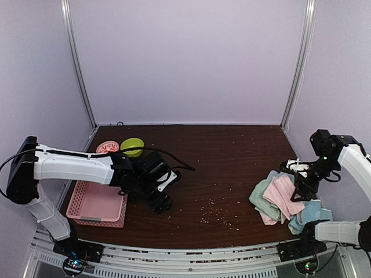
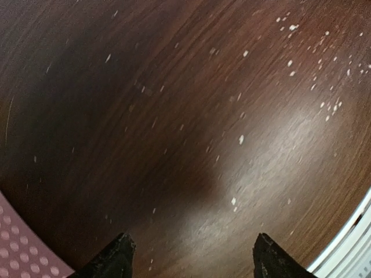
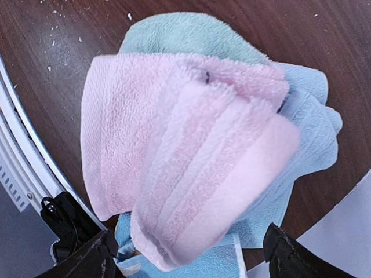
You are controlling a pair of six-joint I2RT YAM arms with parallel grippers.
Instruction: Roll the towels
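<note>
Pink, green and blue towels lie in a loose heap at the right of the table; the pink towel (image 1: 283,194) is uppermost, with the green towel (image 1: 262,200) at its left and a blue towel (image 1: 313,212) below right. Over this heap hangs my right gripper (image 1: 297,198), its fingers spread wide. In the right wrist view, the folded pink towel (image 3: 203,168) rises between and ahead of the two fingers, apart from both. My left gripper (image 1: 165,205) is above bare table right of the basket, open and empty; both fingertips (image 2: 119,255) show in its wrist view.
At the left stands an empty pink basket (image 1: 87,220), partly behind my left arm. Behind it are a red-and-white bowl (image 1: 108,147) and a green bowl (image 1: 132,143). Small white bits (image 1: 213,215) are scattered on the front middle table; the back middle is clear.
</note>
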